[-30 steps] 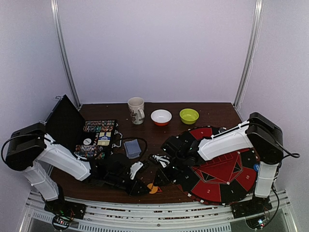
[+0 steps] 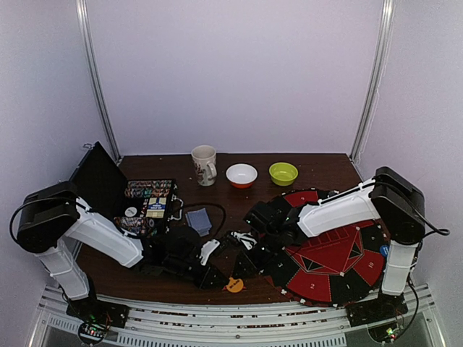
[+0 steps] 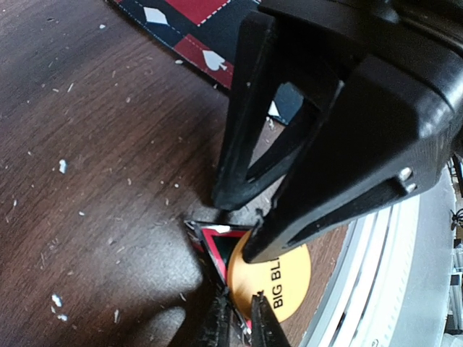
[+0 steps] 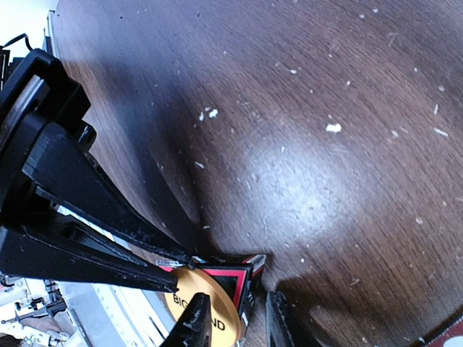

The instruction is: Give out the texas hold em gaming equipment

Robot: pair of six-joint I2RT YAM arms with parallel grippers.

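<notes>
The yellow BIG BLIND button (image 3: 293, 285) lies flat against a small black-and-red piece (image 4: 239, 278) with a triangular outline. My left gripper is shut on both, one finger at the button's face and the other behind the piece. My right gripper stands open around them from the opposite side. One of its fingertips (image 3: 257, 249) overlaps the button in the left wrist view, with the other behind and apart. Whether the right fingers touch anything cannot be told. In the top view the button (image 2: 234, 285) shows between both grippers near the front edge.
The red-and-black card mat (image 2: 318, 285) lies on the right, partly under my right arm. An open case (image 2: 155, 189) with chips stands left, a blue-grey card stack (image 2: 198, 221) beside it. Mug (image 2: 205, 165), white bowl (image 2: 241, 174) and green bowl (image 2: 283, 173) stand at the back.
The left gripper and the button have shifted slightly to the right, closer to the right gripper. The right gripper has barely moved.
</notes>
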